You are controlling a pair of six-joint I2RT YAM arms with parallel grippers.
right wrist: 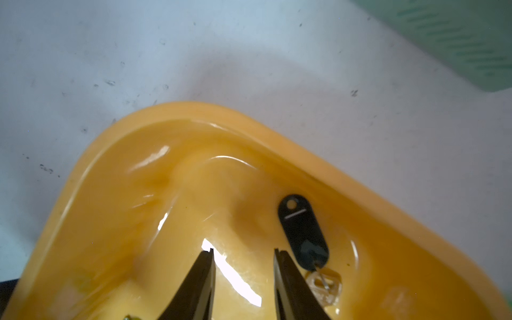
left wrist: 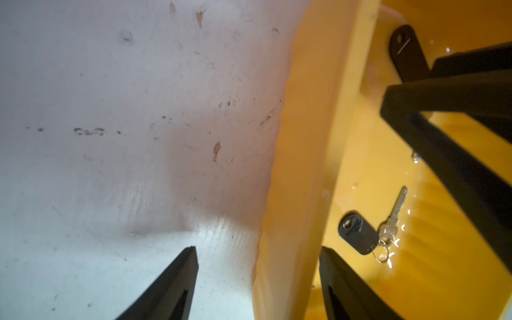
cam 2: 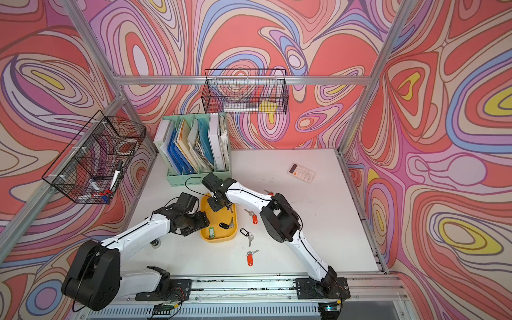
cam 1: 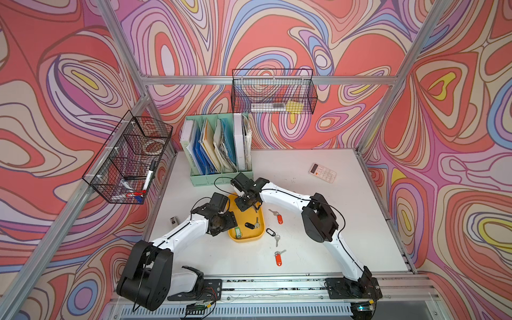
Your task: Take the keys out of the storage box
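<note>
The yellow storage box (cam 1: 248, 240) sits on the table between my two arms. Inside it lie a black-tagged key (left wrist: 358, 233), a greenish tag (cam 1: 238, 232), and near one wall another black-tagged key (right wrist: 304, 232). My left gripper is part open, its fingers on either side of the box's wall (left wrist: 298, 213); whether they touch it I cannot tell. Over the far end of the box, my right gripper points down with its fingers apart and nothing between them. The black tag lies just right of those fingers.
Right of the box, red-tagged keys (cam 1: 278, 259) and a black-tagged key (cam 1: 271, 232) lie on the table. A green file holder (cam 1: 213, 180) full of folders stands behind. A calculator (cam 1: 322, 172) rests at the back right. The table's right side is otherwise clear.
</note>
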